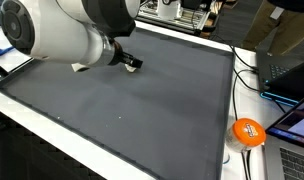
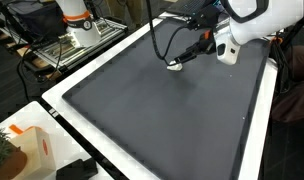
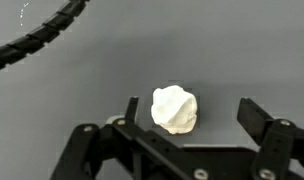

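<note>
A small white crumpled lump (image 3: 174, 109) lies on the dark grey mat, close to my gripper. In the wrist view it sits between the two black fingers, nearer the left one. Gripper stands open, its fingertips far apart with no contact showing. Exterior view 1 shows the gripper (image 1: 128, 60) low over the mat, with the white lump (image 1: 132, 66) partly hidden beside it. From the other side, the lump (image 2: 174, 67) shows just below the gripper (image 2: 182, 62).
The grey mat (image 1: 142, 120) is clear around the lump. An orange-lidded jar (image 1: 246, 134) and a laptop (image 1: 282, 85) stand beyond its right edge. A black cable (image 3: 37, 38) crosses the wrist view's upper left corner.
</note>
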